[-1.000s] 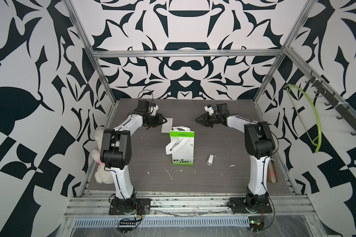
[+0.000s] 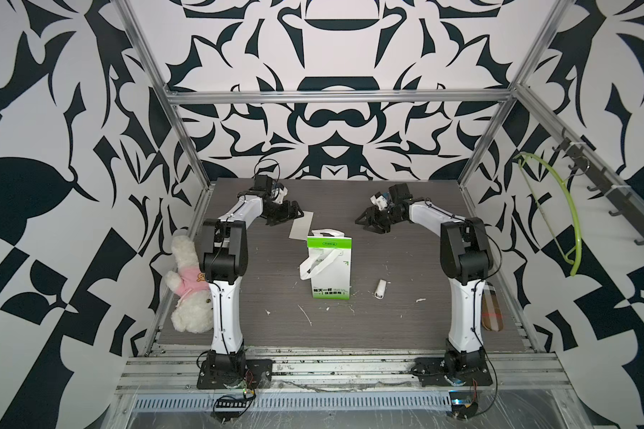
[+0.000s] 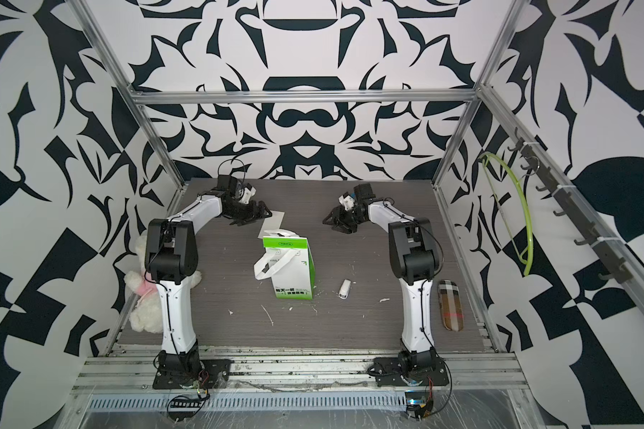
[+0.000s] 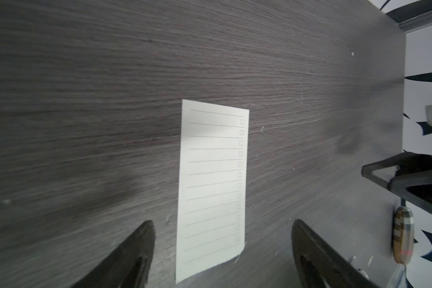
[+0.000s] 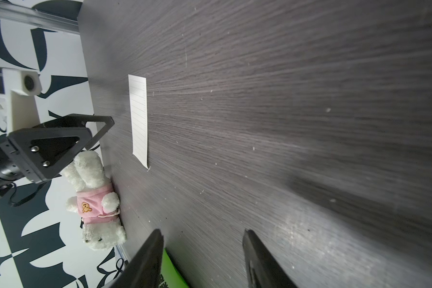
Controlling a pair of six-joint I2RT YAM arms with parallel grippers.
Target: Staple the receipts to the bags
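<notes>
The receipt, a pale lined slip [image 4: 213, 182], lies flat on the table behind the bag. My left gripper is part open just above and left of the slip, its fingers apart with nothing held. Standing upright at the table's middle is the white and green paper bag [image 2: 331, 268], its white handle drooping to the left. In front and to the right of the bag lies a small white stapler-like object [image 3: 345, 289]. Over bare table on the right, my right gripper is also part open and empty.
A plush toy in a pink shirt [image 5: 98, 204] lies at the left edge, partly behind the left arm. By the right edge rests a plaid case [image 3: 449, 305]. Small scraps dot the front; the table between the grippers is clear.
My left arm has swung a little to the right, its gripper edging towards the slip. The slip appears slightly turned. My right gripper has shifted slightly to the right.
</notes>
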